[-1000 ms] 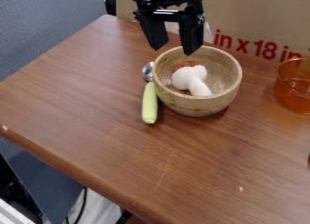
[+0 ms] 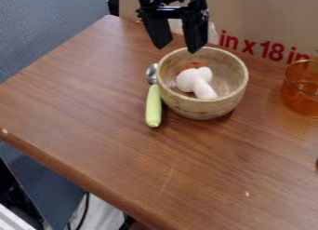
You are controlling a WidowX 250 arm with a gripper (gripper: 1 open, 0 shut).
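My black gripper (image 2: 177, 29) hangs at the top middle of the view, above the back of a wooden bowl (image 2: 211, 107), its two fingers spread apart with nothing visible between them. Inside the bowl lie white mushroom-like pieces (image 2: 199, 84) and something reddish-orange (image 2: 187, 67) behind them. A pale green vegetable (image 2: 152, 108) lies on the table just left of the bowl, and a small metal spoon (image 2: 152, 74) sits beside it at the upper left of the bowl.
An orange translucent container (image 2: 302, 89) stands right of the bowl. A cardboard box (image 2: 263, 20) is behind. The wooden table (image 2: 87, 94) is clear at the left and front; its edge runs along the lower left.
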